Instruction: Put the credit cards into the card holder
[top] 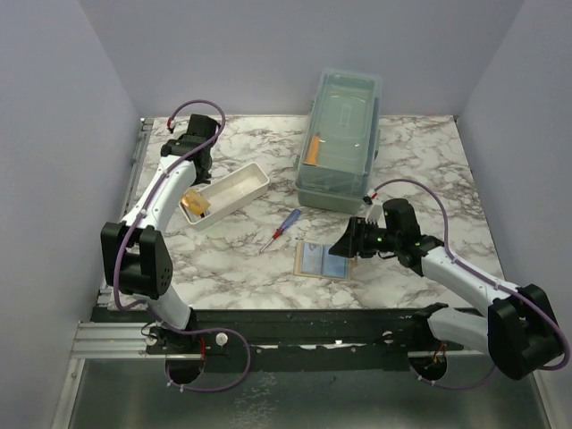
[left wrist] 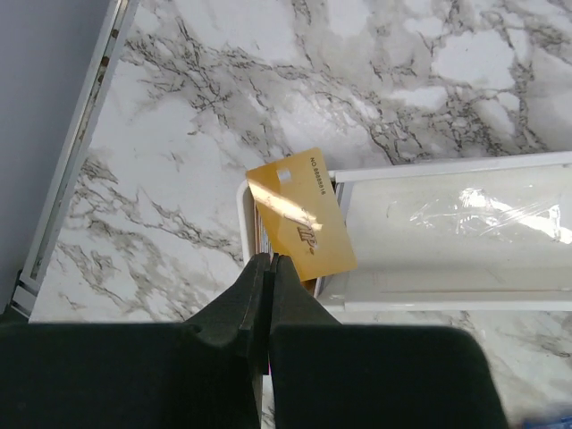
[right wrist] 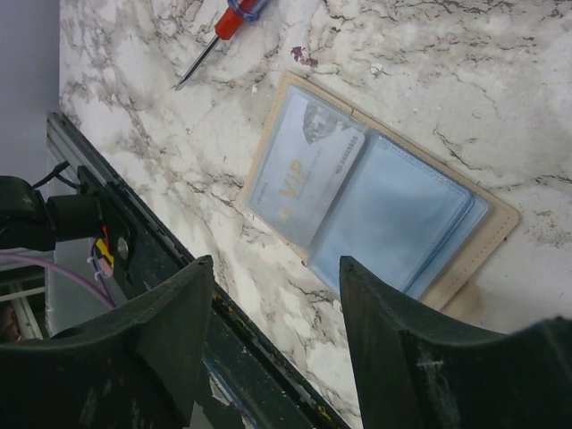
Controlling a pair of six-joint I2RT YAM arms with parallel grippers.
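A gold card [left wrist: 302, 214] lies face up and slanted across the left end of the white tray [left wrist: 447, 302], over the slot holding other cards on edge. My left gripper is shut above the card's lower left side, with no card seen between its fingertips. The top view shows the gold card [top: 194, 202] beside that arm. The open card holder [right wrist: 490, 198] is tan with clear pockets and lies flat. A pale VIP card [right wrist: 299, 170] is in its left pocket; the right pocket looks blue. My right gripper is open near the holder's front edge, holding nothing.
A blue-handled screwdriver [top: 280, 230] lies between tray and holder. Behind the holder stands a large lidded clear box [top: 341, 134]. Most of the white tray is empty, with clear film on its floor. Marble tabletop [top: 241, 286] is free in front of the tray.
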